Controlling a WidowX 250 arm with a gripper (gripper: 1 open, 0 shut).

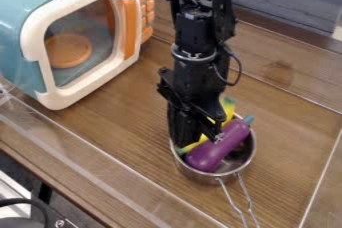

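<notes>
A steel pot (203, 172) with wire handles stands on the wooden counter at lower centre right. Inside it lie a purple eggplant toy (211, 154) and a yellow item with a green end (226, 110), partly hidden. My black gripper (194, 122) hangs over the pot's back left, its fingers down by the toys; whether anything is between them is hard to see.
A toy microwave (60, 42) in blue, white and orange stands at the back left, an orange disc inside. The counter is clear left of the pot and to its right. A wall borders the back right.
</notes>
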